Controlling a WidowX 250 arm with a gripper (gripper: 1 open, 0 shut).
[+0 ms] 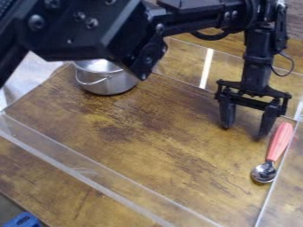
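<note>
My black gripper (246,119) is low over the wooden table at the right, its two fingers apart and pointing down, with nothing seen between them. Just right of and below it lies a spoon with a pink handle (282,141) and a shiny round metal head (264,173). A steel pot (106,82) with side handles stands at the back left, partly behind my arm.
The middle and front of the wooden table (119,142) are clear. Pale strips of tape run across it. A small blue object (21,221) sits at the bottom-left corner.
</note>
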